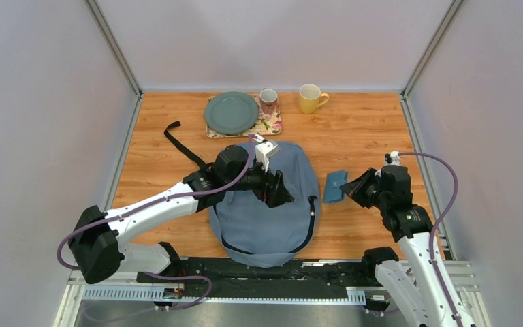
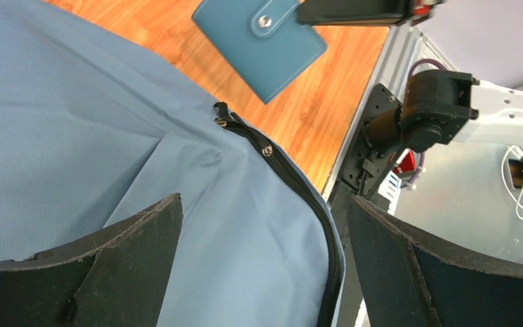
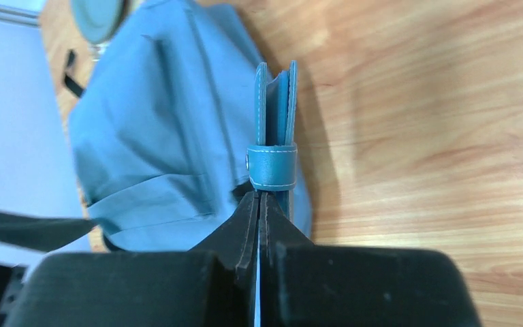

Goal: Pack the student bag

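Note:
The blue-grey student bag (image 1: 262, 231) lies flat on the table, its black zipper (image 2: 293, 177) curving along the right side. Over the bag hovers my left gripper, open, with no object between its fingers. To the bag's right, a small blue wallet (image 1: 334, 187) with a snap strap is held up above the wood. My right gripper (image 1: 349, 191) is shut on the wallet's strap edge. From the right wrist view the wallet (image 3: 273, 167) appears edge-on, its covers slightly parted beyond the fingertips. The inside of the bag cannot be seen.
At the back, a green plate (image 1: 231, 112) and a patterned cup (image 1: 268, 101) rest on a floral tray (image 1: 270, 128). A yellow mug (image 1: 309, 99) stands right of them. A black strap (image 1: 185, 150) extends from the bag. Bare wood lies at the right.

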